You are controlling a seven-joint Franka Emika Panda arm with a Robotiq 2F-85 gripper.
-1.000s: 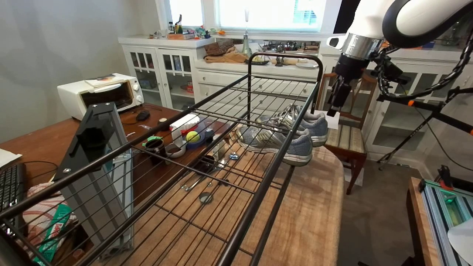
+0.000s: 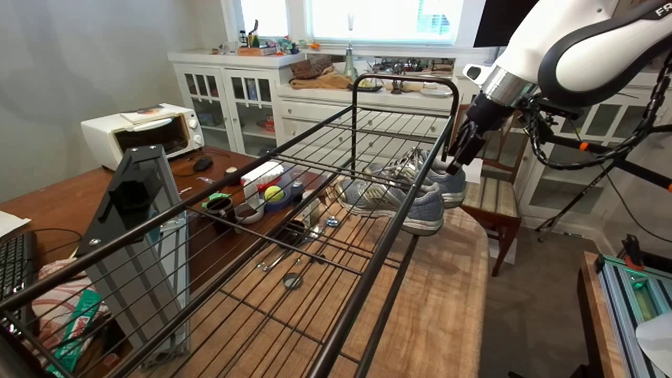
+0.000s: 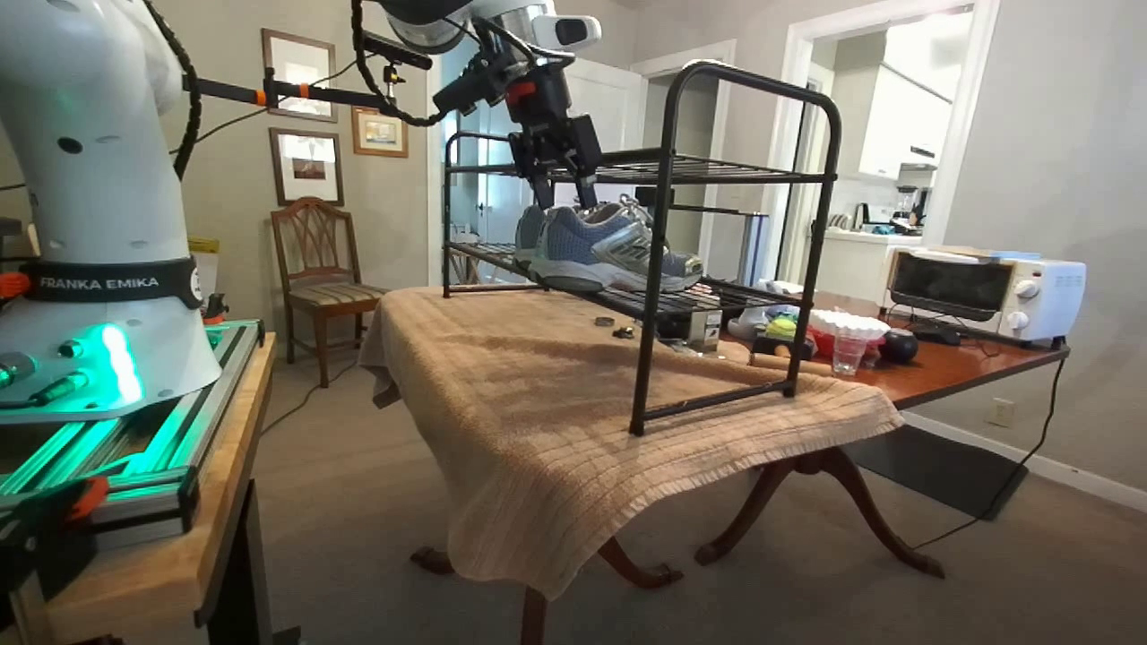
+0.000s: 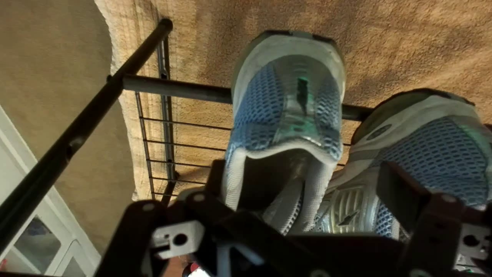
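Note:
Two grey-blue running shoes sit side by side on the lower shelf of a black wire rack, heels toward the robot's side. In the wrist view, the left shoe (image 4: pixel 288 101) shows its heel and opening between my gripper's fingers, while the right shoe (image 4: pixel 433 147) lies partly behind the right finger (image 4: pixel 399 187). My gripper (image 3: pixel 564 195) is open, tilted, close above the shoes' heels and holding nothing. In exterior view 1 the gripper (image 2: pixel 450 165) hangs at the rack's far end, near the farther shoe (image 2: pixel 448 182); the nearer shoe (image 2: pixel 422 211) stands closer to that camera.
The rack's upper shelf (image 2: pixel 318 160) spans above the lower one, its side rail close to my gripper. An end post (image 3: pixel 653 279) rises from the towel-covered table (image 3: pixel 505 376). Cups, a tennis ball (image 2: pixel 274 193) and a toaster oven (image 2: pixel 145 132) stand beyond. Bare towel lies in front.
In exterior view 1 my gripper has moved left toward the rack and slightly lower, and it leans more. The shoes and rack have stayed where they were.

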